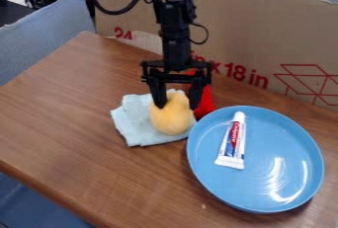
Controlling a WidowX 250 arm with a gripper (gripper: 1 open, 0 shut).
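My black gripper (177,92) is lowered over a yellow-orange round object (172,118), which rests on a folded light-blue cloth (133,122). Its fingers reach down at the top of the round object; whether they touch or hold it I cannot tell. A red object (204,105) sits just behind and to the right, partly hidden by the gripper.
A blue plate (275,171) with a toothpaste tube (232,138) on it stands at the right. The wooden table (59,114) is clear on the left. A cardboard panel (271,39) borders the back, and a grey padded edge lies at the far left.
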